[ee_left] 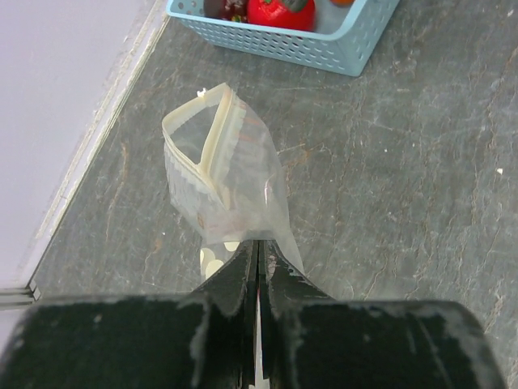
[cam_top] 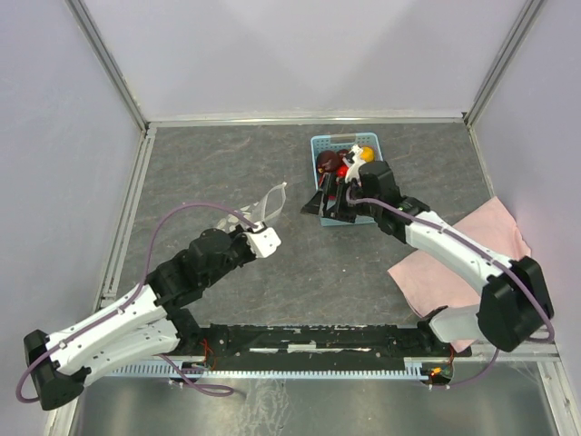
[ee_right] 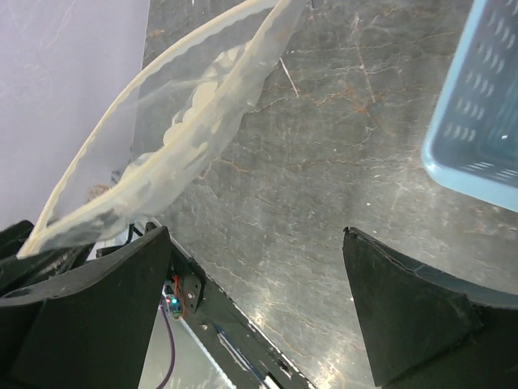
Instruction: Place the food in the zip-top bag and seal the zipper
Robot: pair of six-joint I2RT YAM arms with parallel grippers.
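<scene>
A clear zip top bag (ee_left: 243, 162) with a cream zipper rim hangs from my left gripper, which is shut on its film; its mouth gapes toward the basket. In the right wrist view the open mouth of the bag (ee_right: 186, 121) runs diagonally at upper left. My right gripper stands wide open, nothing between its fingers, over bare table between bag and basket. Toy food fills the blue basket (cam_top: 322, 216): a dark eggplant (cam_top: 329, 162), a yellow-orange fruit (cam_top: 367, 153) and a red tomato (ee_left: 281, 14) show. My right arm hides part of it.
A pink cloth (cam_top: 436, 286) lies at the right of the table. Low walls close in the back and both sides. The grey tabletop (cam_top: 336, 282) is clear at front middle and back left.
</scene>
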